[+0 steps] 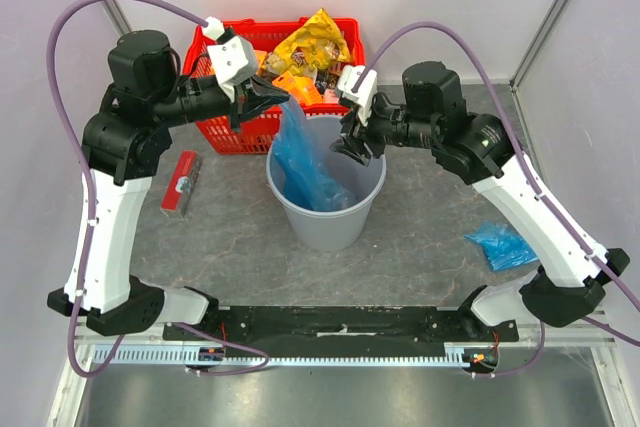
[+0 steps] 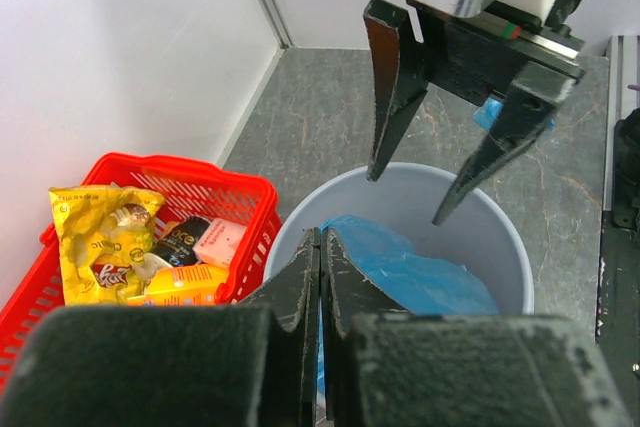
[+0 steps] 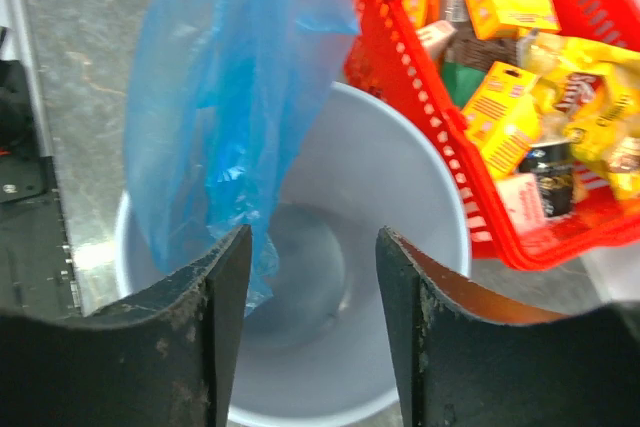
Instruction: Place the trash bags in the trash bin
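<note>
A thin blue trash bag (image 1: pixel 301 161) hangs down into the grey trash bin (image 1: pixel 327 228). Its top end is pinched in my left gripper (image 1: pixel 287 98), which is shut above the bin's rim. In the right wrist view the bag (image 3: pixel 225 97) droops in folds, its lower tip inside the bin (image 3: pixel 428 177). My right gripper is open over the bin, with bare space between its fingers and the bag to one side of it. A second blue trash bag (image 1: pixel 502 245) lies crumpled on the floor at the right.
Behind the bin stands a red basket (image 1: pixel 232 135) filled with snack packets, close to its rim. A red box (image 1: pixel 180 184) lies on the floor at the left. Grey floor in front of the bin is clear.
</note>
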